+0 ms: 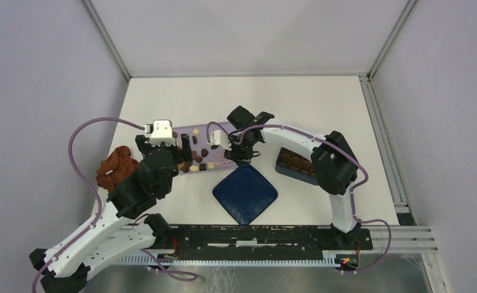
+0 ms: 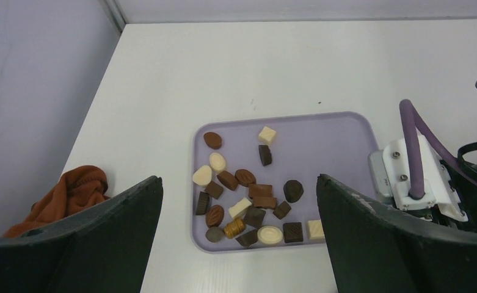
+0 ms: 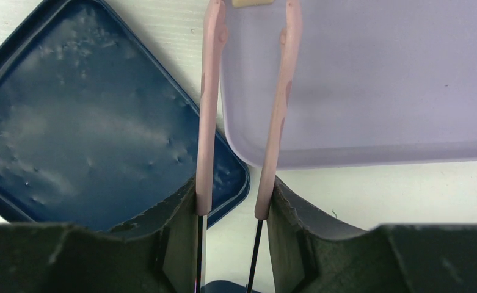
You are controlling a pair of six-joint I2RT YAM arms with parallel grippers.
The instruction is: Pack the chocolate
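Observation:
Several chocolates, dark, brown and cream, lie in the left part of the lilac tray (image 2: pixel 345 140); among them are a round dark chocolate (image 2: pixel 293 191) and a cream chocolate (image 2: pixel 267 135). Above this tray hangs my left gripper, wide open and empty. My right gripper hovers over the tray's right part, its long pink fingers (image 3: pixel 206 122) part open with a gap between them. Near its tips a cream chocolate (image 3: pixel 251 2) shows at the top edge of the right wrist view. The chocolate box (image 1: pixel 295 162) at the right has brown compartments and is partly covered by the right arm.
The dark blue lid (image 1: pixel 245 194) lies turned in the middle, one corner close to the lilac tray. A crumpled brown cloth (image 1: pixel 117 168) lies at the left edge. The back of the table is clear.

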